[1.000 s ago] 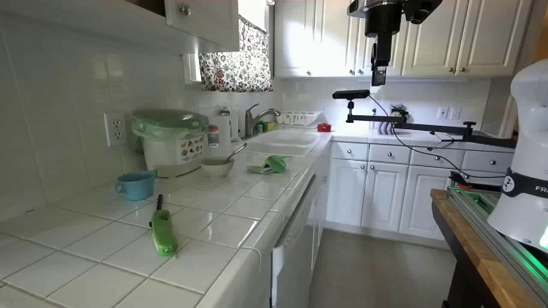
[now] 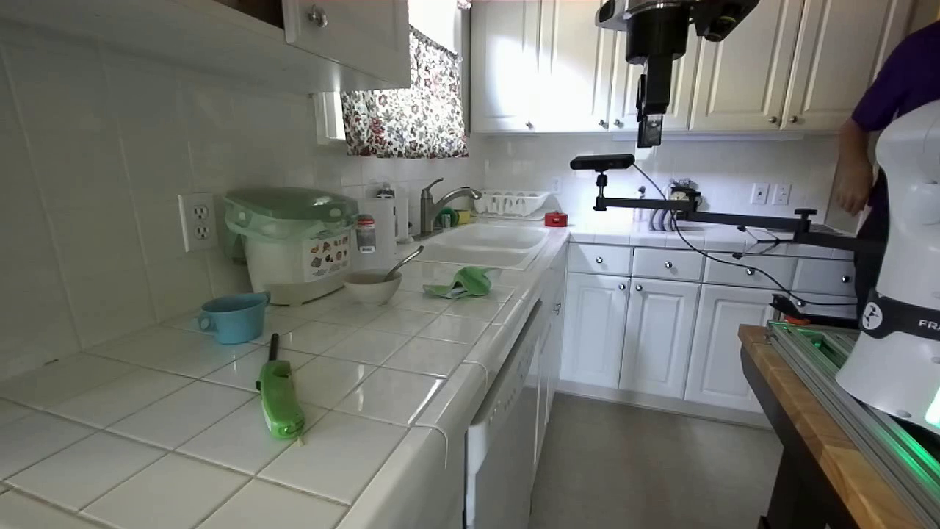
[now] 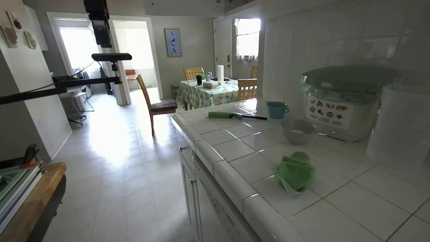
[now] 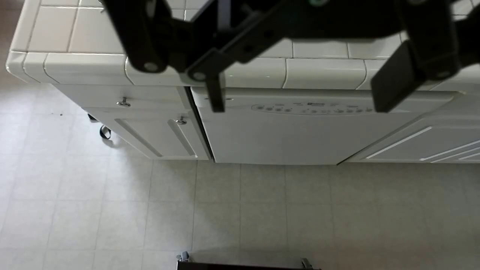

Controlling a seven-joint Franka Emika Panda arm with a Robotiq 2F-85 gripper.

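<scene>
My gripper [image 2: 650, 132] hangs high over the floor, out from the counter. Its fingers stand wide apart in the wrist view, where the gripper is open with nothing between them. On the white tiled counter lie a green lighter [image 2: 280, 398] with a black tip and a crumpled green cloth [image 3: 296, 172]. A blue two-handled cup [image 2: 234, 319] stands by the wall. Closer to the sink is a pale bowl [image 2: 371, 287] with a spoon [image 2: 403, 263] leaning in it. None of these touches the gripper.
A rice bin [image 2: 295, 247] with a green lid stands against the wall; the sink [image 2: 489, 242] lies beyond. A camera boom [image 2: 705, 217] juts across below the gripper. At right, a person [image 2: 890, 114] stands behind the arm. The counter's near end is clear.
A person in a purple shirt has come into view at the right edge, behind the arm. The gripper and the counter objects look unmoved.
</scene>
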